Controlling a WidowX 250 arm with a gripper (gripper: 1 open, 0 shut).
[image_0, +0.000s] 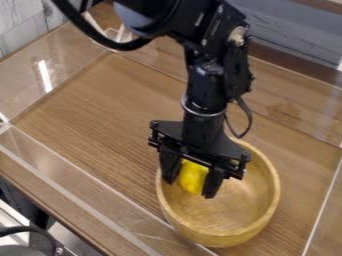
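My black gripper (190, 168) reaches down into a wide, light yellow bowl (227, 220) on the wooden table, its fingers closed on a bright yellow object (193, 177). The object sits in the back-left part of the bowl, partly covered by the fingers. Whether it rests on the bowl's floor is hard to tell.
The wooden tabletop (94, 130) is bare to the left of and behind the bowl, with clear strips along its edges. A pale wall runs along the back. Black cables and a white item lie past the lower-left edge.
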